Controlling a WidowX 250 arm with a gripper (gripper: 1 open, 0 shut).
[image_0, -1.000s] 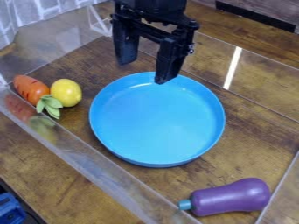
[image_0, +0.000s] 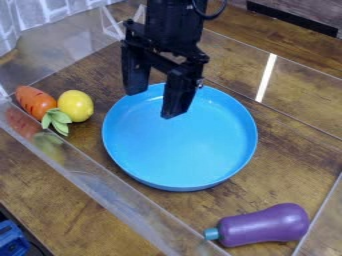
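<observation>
A black gripper (image_0: 154, 85) hangs over the back left part of a round blue plate (image_0: 181, 148), its two fingers apart with nothing seen between them. At the left, outside the plate, lie an orange carrot (image_0: 34, 100) with pale green leaves and a yellow lemon (image_0: 75, 105). A purple eggplant (image_0: 265, 225) lies at the front right.
Clear plastic walls (image_0: 80, 175) run around the wooden work surface (image_0: 287, 150). A blue object (image_0: 8, 240) shows at the lower left corner outside the near wall. The wood to the right of the plate is bare.
The gripper has moved down and slightly left over the plate. The plate, carrot, lemon and eggplant have not moved.
</observation>
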